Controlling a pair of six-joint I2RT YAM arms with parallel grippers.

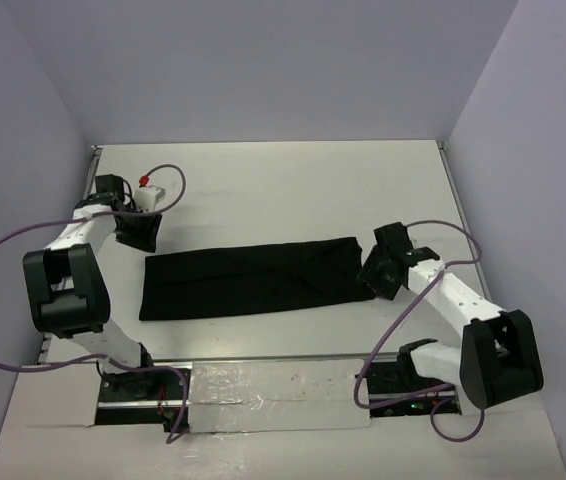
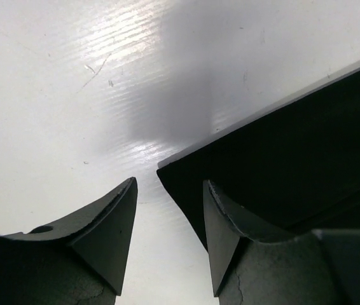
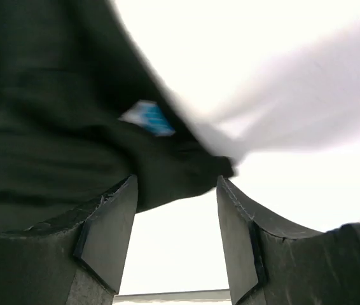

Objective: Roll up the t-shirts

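Note:
A black T-shirt (image 1: 233, 295) lies folded into a long strip across the white table. In the top view my left gripper (image 1: 138, 240) hangs just above its back left corner. The left wrist view shows that gripper open, with the shirt's corner (image 2: 263, 159) just beyond the fingertips. My right gripper (image 1: 378, 280) is at the strip's right end, open; in the right wrist view (image 3: 174, 181) the cloth (image 3: 53, 140) is blurred around and beyond its fingertips, with a small pale blue patch (image 3: 151, 117) among its folds.
The table (image 1: 273, 190) is clear behind the shirt and along a narrow band in front. Grey walls stand at the back and both sides. Purple cables loop over both arms.

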